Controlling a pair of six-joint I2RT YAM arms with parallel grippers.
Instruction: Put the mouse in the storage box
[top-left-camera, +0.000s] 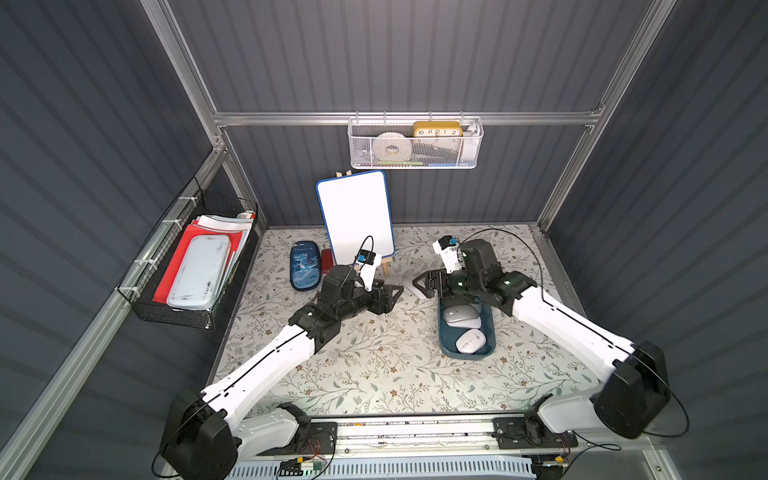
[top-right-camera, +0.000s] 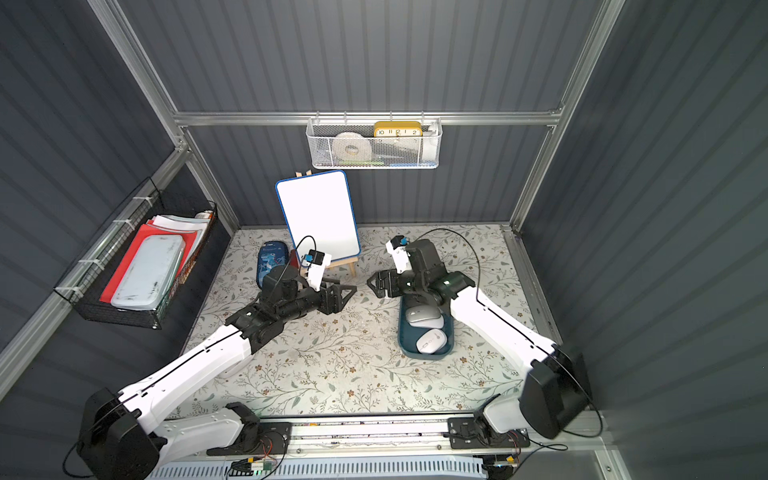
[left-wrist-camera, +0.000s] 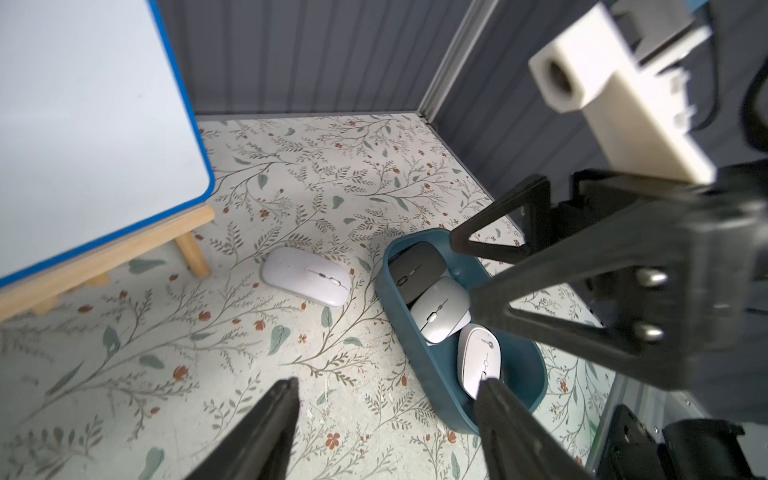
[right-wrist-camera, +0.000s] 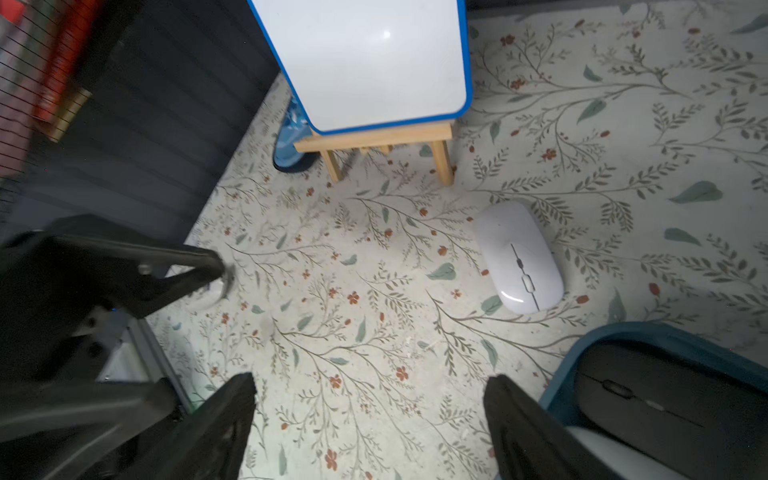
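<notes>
A white mouse lies loose on the patterned table, just left of the storage box's far end; the left wrist view shows the mouse (left-wrist-camera: 307, 274) whole. The dark blue storage box (left-wrist-camera: 428, 376) holds a black mouse (left-wrist-camera: 417, 270), a grey-white mouse (left-wrist-camera: 440, 310) and a white mouse (left-wrist-camera: 479, 357). My left gripper is held above the table left of the box, fingers apart and empty. Over the box's far end, my right gripper stands open, nothing between its fingers, pointing left toward the other gripper.
Behind stands a whiteboard (top-left-camera: 357, 212) on a wooden easel, with a blue case (top-left-camera: 305, 265) to its left. A wire basket with folders (top-left-camera: 192, 264) hangs at the left, a white basket (top-left-camera: 376, 152) on the back wall. The front table is clear. Both grippers face each other closely.
</notes>
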